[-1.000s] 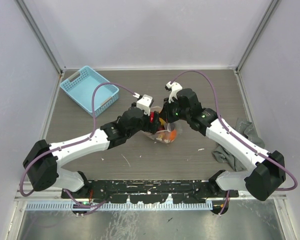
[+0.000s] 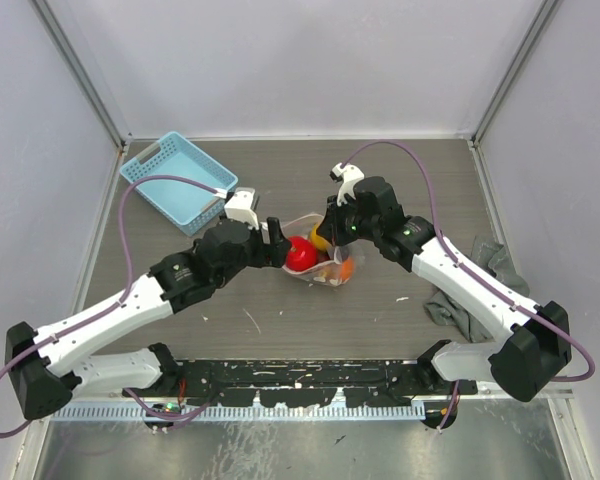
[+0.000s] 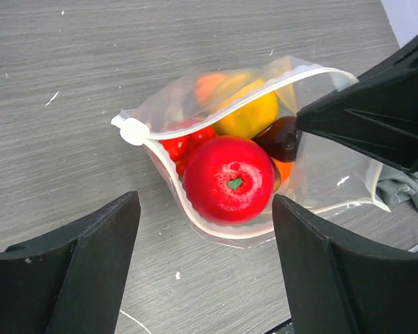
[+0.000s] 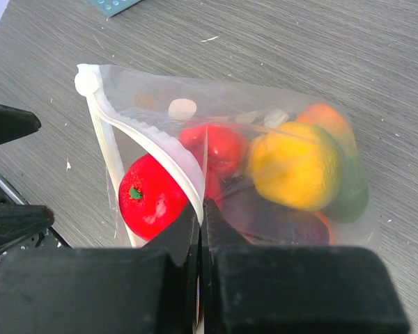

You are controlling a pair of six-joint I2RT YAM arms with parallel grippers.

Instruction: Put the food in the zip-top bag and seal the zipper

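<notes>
The clear zip top bag (image 3: pixel 313 198) stands with its mouth spread wide and a white slider (image 3: pixel 133 131) at one end of its zipper. Inside are a big red tomato (image 3: pixel 228 179), a yellow fruit (image 3: pixel 249 115), a smaller red piece (image 4: pixel 223 147), a dark purple one (image 3: pixel 280 138) and an orange one (image 2: pixel 346 269). My right gripper is shut on the bag's rim. Just left of the bag, my left gripper is parted with nothing between its fingers; the tomato lies beyond them, inside the bag.
An empty light blue basket (image 2: pixel 179 183) sits at the back left. Grey cloth (image 2: pixel 470 290) lies crumpled at the right. Bare table (image 2: pixel 270 325) shows in front of the bag, with the robot's base along the near edge.
My left gripper has drawn back leftward from over the bag's mouth, uncovering the tomato inside. The right arm and the bag have stayed in place.
</notes>
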